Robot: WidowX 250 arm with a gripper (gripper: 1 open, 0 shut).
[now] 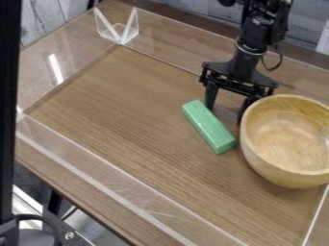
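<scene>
A black robot arm reaches down from the back right, its gripper (229,96) open and low over the table just behind a large tan bowl (286,144). Nothing is between its fingers. A green rectangular block (209,126) lies on the wooden table left of the bowl, in front of the gripper.
The left and front of the wooden table (115,125) are clear. A clear plastic piece (117,29) stands at the back left. Clear edging runs along the table's sides, and black equipment sits at the bottom left corner.
</scene>
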